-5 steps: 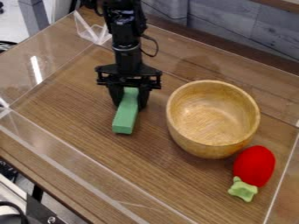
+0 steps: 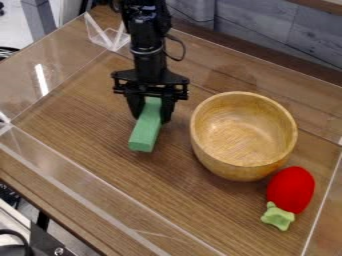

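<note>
A black robot arm (image 2: 146,45) comes down from the top centre, its gripper (image 2: 148,95) around the upper end of a green block (image 2: 146,130) with a long shape, which lies low over or on the wooden table (image 2: 74,175). The fingertips are partly hidden by the block and dark housing.
A wooden bowl (image 2: 245,135) stands just right of the green block. A red object with a pale green part (image 2: 289,196) lies at the lower right. The table's left and front areas are clear. A wall runs along the back right.
The gripper and green block have shifted very slightly; the block's lower end looks a little nearer the left.
</note>
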